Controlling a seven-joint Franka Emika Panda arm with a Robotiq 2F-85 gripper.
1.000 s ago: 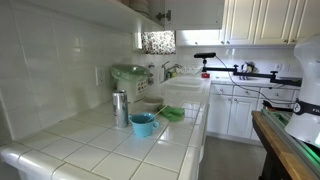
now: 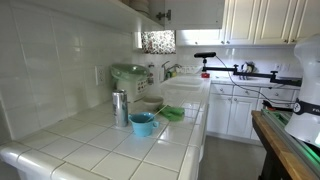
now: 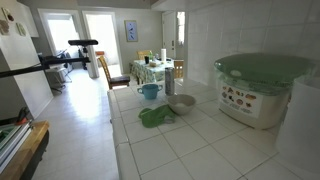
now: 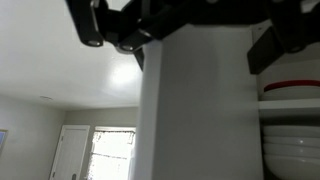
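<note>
In the wrist view my gripper stands open, dark fingers [image 4: 278, 48] to either side of a white cabinet door [image 4: 200, 110]. The door's near edge runs upright close to the left finger; whether anything touches cannot be told. Right of the door, a shelf holds stacked white bowls [image 4: 290, 150] and a red-rimmed dish [image 4: 292, 84]. Exterior view 1 shows the open cabinet door [image 2: 195, 14] above the counter, with a small dark part beside it that may be my gripper. The arm cannot be made out in exterior view 2.
On the tiled counter [image 2: 70, 150] stand a blue cup [image 2: 143, 125], a silver shaker [image 2: 120, 108], a bowl [image 3: 182, 104] and a green cloth [image 3: 157, 116]. A lidded bin [image 3: 255, 90] is by the wall. The counter's front is clear.
</note>
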